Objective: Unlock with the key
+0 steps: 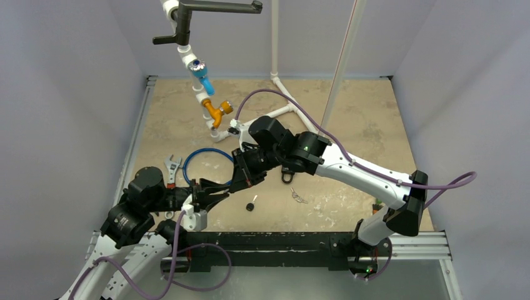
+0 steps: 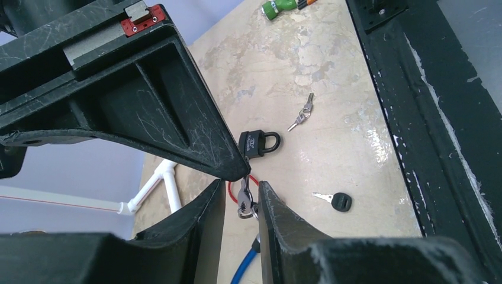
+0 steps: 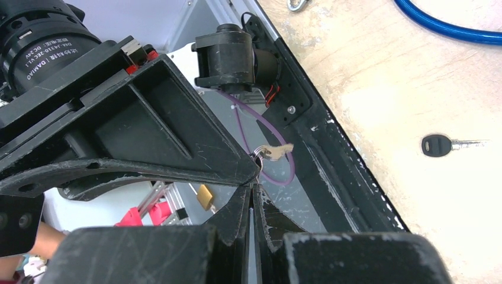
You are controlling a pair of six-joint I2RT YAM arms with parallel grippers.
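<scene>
Near the table's front left, my two grippers meet tip to tip. My right gripper is shut, with a small bunch of silver keys point(image 3: 273, 151) on a ring at its fingertips. From the left wrist side, these keys point(image 2: 244, 202) show just past the right gripper's tip, in line with the gap of my left gripper. That left gripper stands partly open; whether it touches the keys is unclear. A black padlock point(image 2: 256, 144) with a closed-looking shackle lies on the table, partly covered by the right arm in the top view.
A black-headed key point(image 1: 250, 205) and another small bunch of keys point(image 1: 298, 196) lie on the table. A blue hose loop point(image 1: 199, 150) and a wrench point(image 1: 172, 167) are at the left, below white pipes with an orange tap point(image 1: 215, 113). The table's right side looks clear.
</scene>
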